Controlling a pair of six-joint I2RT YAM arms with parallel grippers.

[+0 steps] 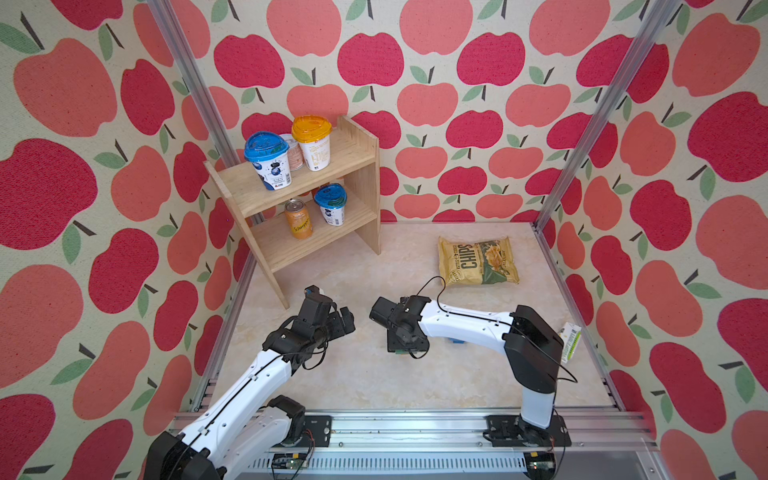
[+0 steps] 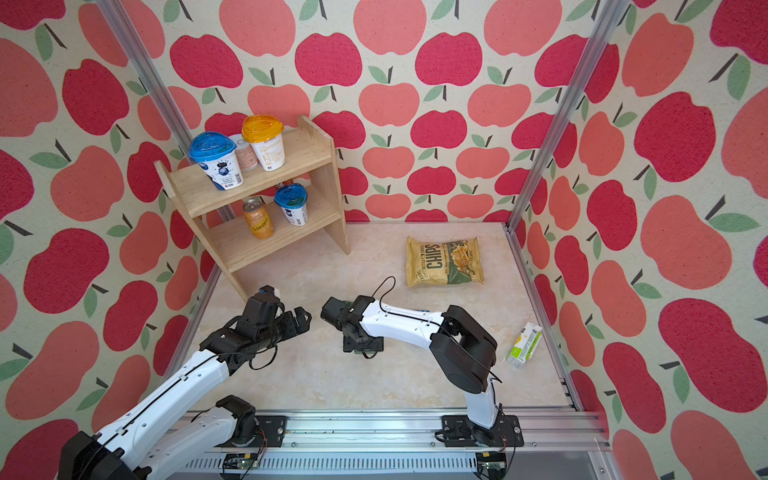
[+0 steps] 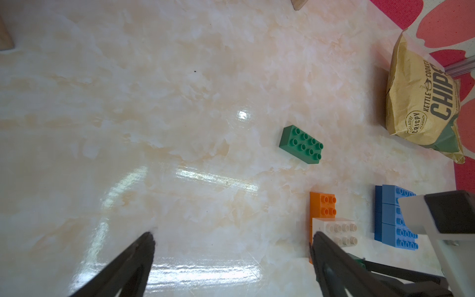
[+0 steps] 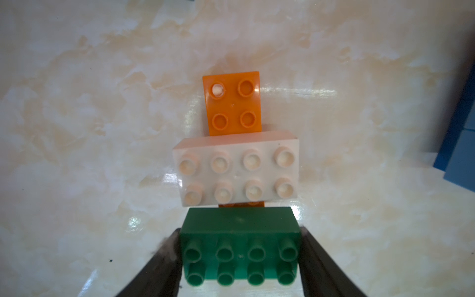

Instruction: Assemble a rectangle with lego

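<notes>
My right gripper is shut on a green brick (image 4: 240,220), its studs facing the camera. Just beyond it in the right wrist view, a white brick (image 4: 237,170) sits crosswise on an orange base (image 4: 232,104), whose far studs are bare. The held brick hides the near part of the base; I cannot tell whether the two touch. Another green brick (image 3: 301,144) lies loose on the table in the left wrist view. Blue bricks (image 3: 395,217) stand joined to the right of the orange base. My left gripper is open and empty, left of the bricks.
A chips bag (image 1: 478,261) lies at the back right. Behind my left arm stands a wooden shelf (image 1: 300,248) with tubs and cans. A small white-green carton (image 2: 524,345) lies at the far right. The table between my left gripper's fingers is bare.
</notes>
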